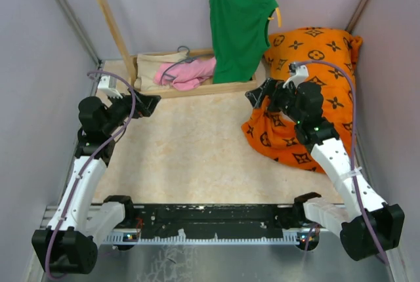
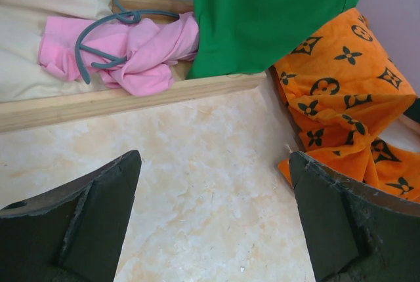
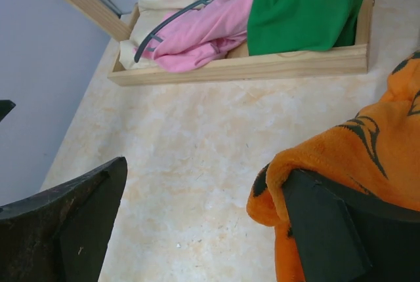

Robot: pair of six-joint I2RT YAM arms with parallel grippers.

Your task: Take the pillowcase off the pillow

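An orange pillow in a pillowcase with black patterns (image 1: 308,52) fills the right side of the work surface, its loose, rumpled lower part reaching toward the middle. My right gripper (image 1: 259,95) is open above the left edge of that cloth; in the right wrist view a fold of orange cloth (image 3: 348,157) lies against one finger, with empty space between the fingers. My left gripper (image 1: 149,103) stands open over the left part of the surface, away from the pillow, with nothing between its fingers.
A wooden tray (image 1: 170,93) at the back holds cream and pink cloths (image 1: 190,72) and a grey hanger. A green top (image 1: 236,26) hangs from a wooden rack over it. The middle of the surface (image 1: 190,151) is clear.
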